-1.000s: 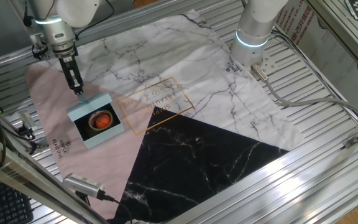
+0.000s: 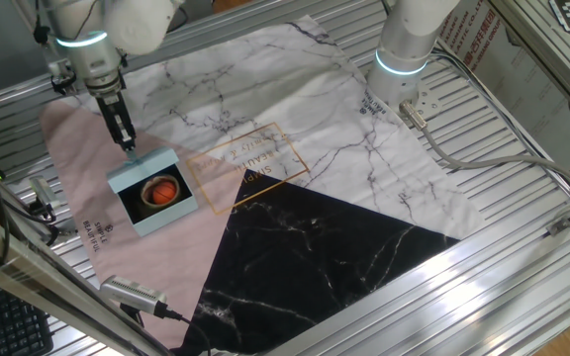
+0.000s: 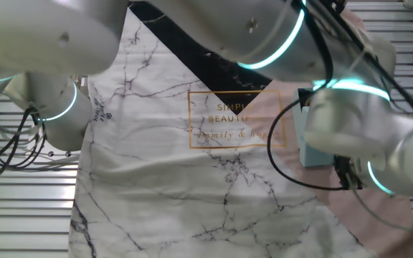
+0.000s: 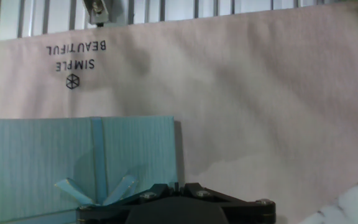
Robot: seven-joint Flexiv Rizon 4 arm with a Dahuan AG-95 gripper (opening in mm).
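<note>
A light-blue box (image 2: 170,220) rests open on the pink part of the cloth, its lid (image 2: 143,170) raised along the far side. Inside the box, an orange ball (image 2: 164,192) sits within a brownish round holder. My gripper (image 2: 130,149) points down just behind the lid. From the wrist, the lid's outer face (image 4: 42,155) shows with a blue ribbon (image 4: 99,155) tied in a bow. There my gripper appears shut by the lid's right edge, its fingertips together and nothing visible between them. Whether it touches the lid is unclear. In exterior view 2, the arm hides most of the box (image 3: 314,154).
My arm's base (image 2: 401,64) stands at the back right. A grey camera-like device (image 2: 134,296) with a cable is at the front left, near a metal post. The marble and black parts of the cloth (image 2: 315,262) are clear.
My gripper has shifted very slightly to the right behind the lid. The box, its lid and the ball have not visibly moved.
</note>
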